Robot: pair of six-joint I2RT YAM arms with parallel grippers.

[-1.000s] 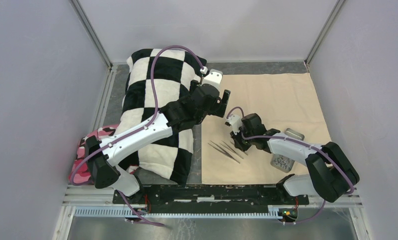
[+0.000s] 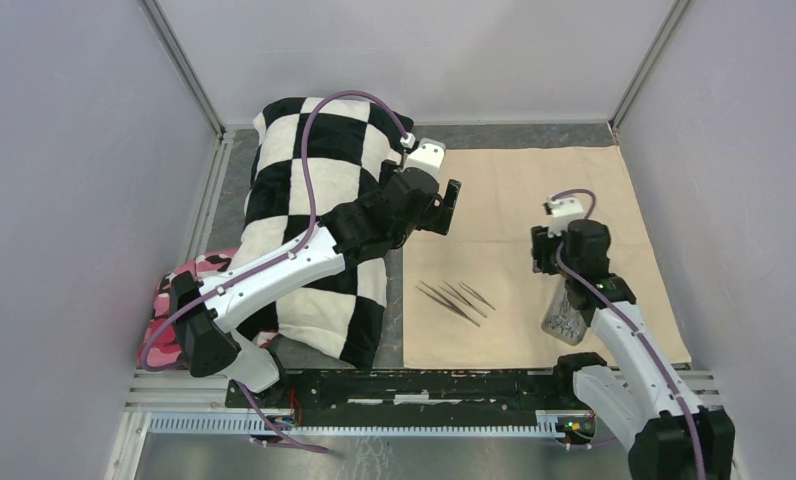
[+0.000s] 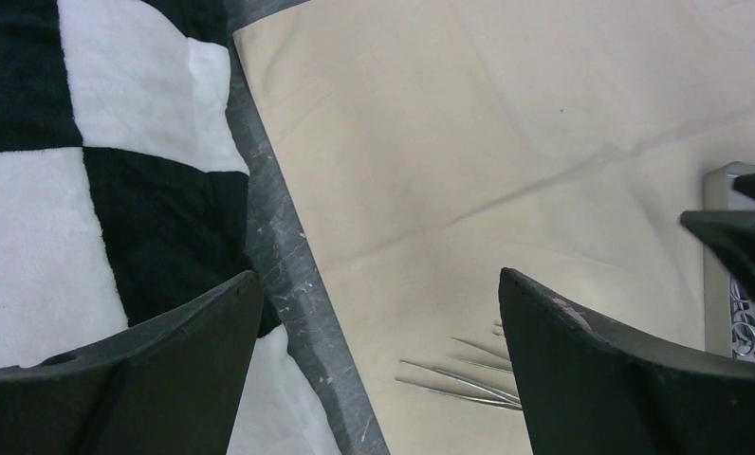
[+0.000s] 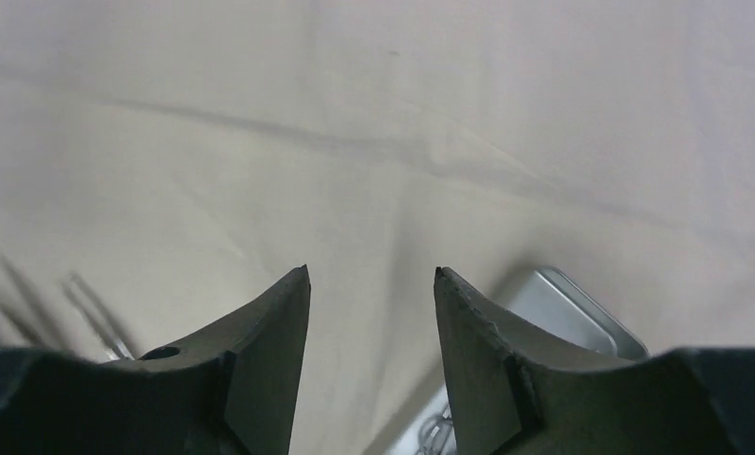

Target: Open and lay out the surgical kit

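Note:
A cream cloth covers the right of the bench, with several thin metal instruments laid side by side at its lower left. A metal tray of instruments is partly under my right arm; its end shows blurred in the right wrist view. My right gripper is above the cloth beside the tray, fingers apart and empty. My left gripper stands open and empty over the cloth's left edge, above and behind the laid-out instruments.
A black-and-white checked fabric fills the left of the bench, with pink patterned fabric at the far left. The back of the cream cloth is clear.
My right gripper has lifted away from the laid-out instruments and moved right and back, toward the tray. My left arm has stayed still.

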